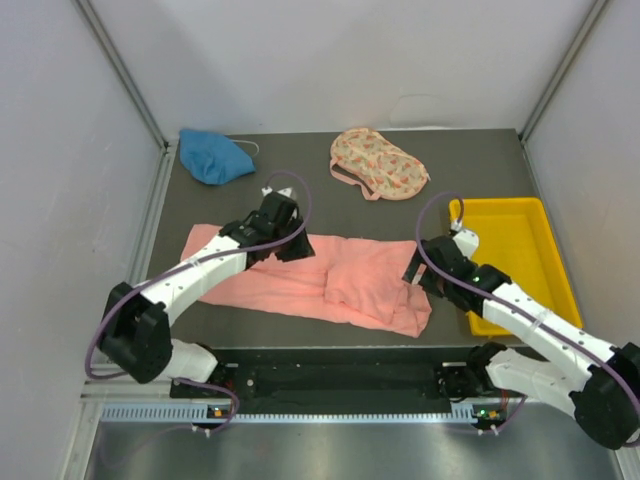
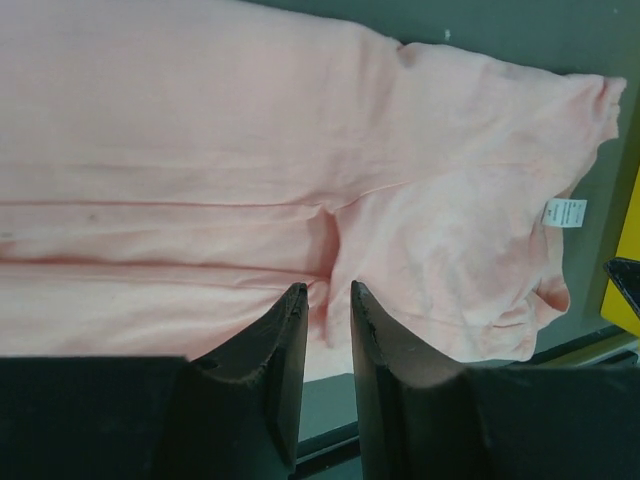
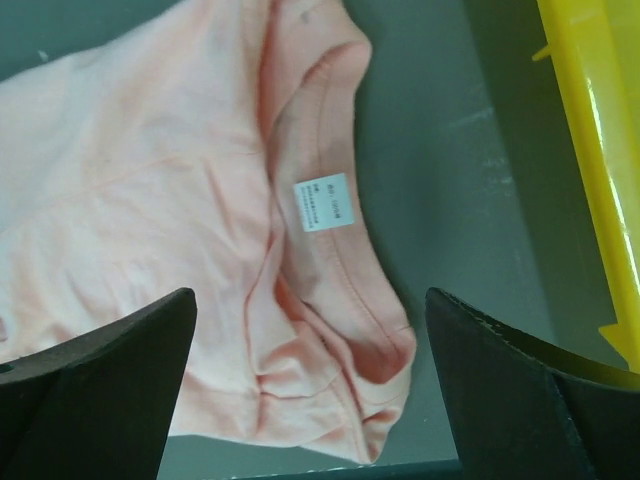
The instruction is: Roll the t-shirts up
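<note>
The pink T-shirt [image 1: 365, 280] lies spread as a long strip across the dark table, its right end folded over into a thicker layer. A white label [image 3: 325, 202] shows near the collar at that right end. My left gripper hovers over the shirt's left-middle part, its fingers slightly parted with nothing visible between them. At the shirt's right end, my right gripper stands wide open above the collar edge, one finger [image 3: 160, 350] over the cloth and the other over bare table.
A yellow tray [image 1: 457, 215] stands at the right, close to my right gripper. Behind the shirt lie a blue cloth bag [image 1: 213, 157] and a patterned cloth item [image 1: 378, 163]. Bare table [image 1: 300, 190] separates them from the shirt.
</note>
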